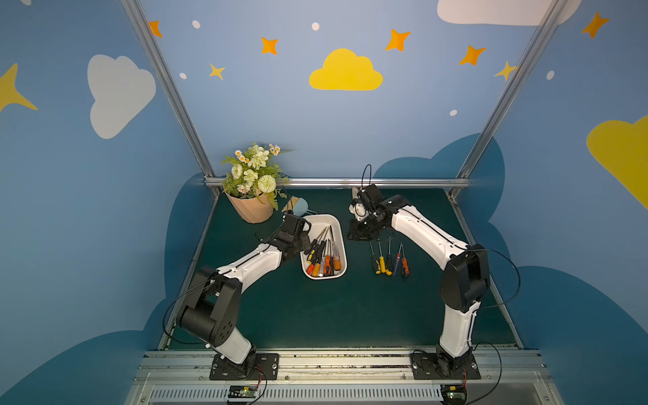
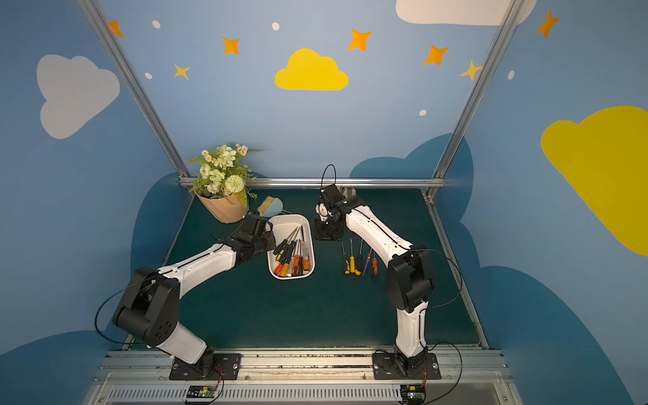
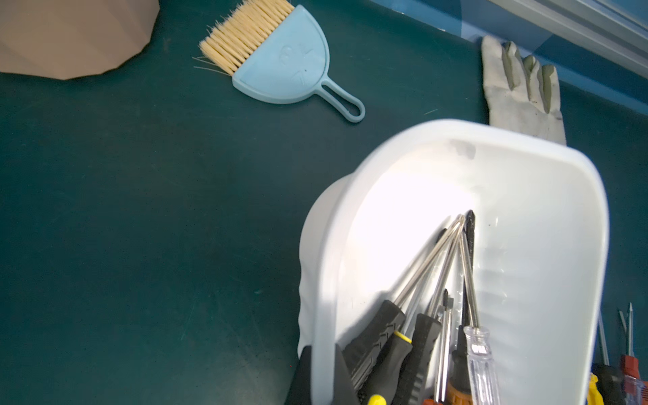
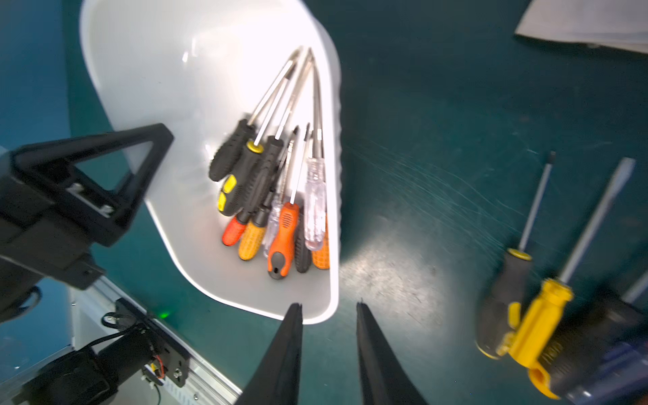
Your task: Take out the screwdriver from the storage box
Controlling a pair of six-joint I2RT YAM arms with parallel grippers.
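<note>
The white storage box (image 1: 343, 264) stands mid-table with several screwdrivers (image 4: 288, 229) bunched inside, handles towards the front. Orange, black, yellow-ringed and clear handles show. At the box's left wall, my left gripper is shut with the thin rim between its fingers. My right gripper hangs to the right of the box, its two fingers (image 4: 287, 347) apart and nothing between them. Several screwdrivers (image 1: 381, 264) lie in a row on the table right of the box, tips pointing to the back.
A light blue dustpan with a brush (image 3: 290, 64) and a flower pot (image 1: 251, 208) occupy the back left. A pale work glove (image 3: 519, 101) lies behind the box. Bare green table (image 1: 324, 310) extends across the front.
</note>
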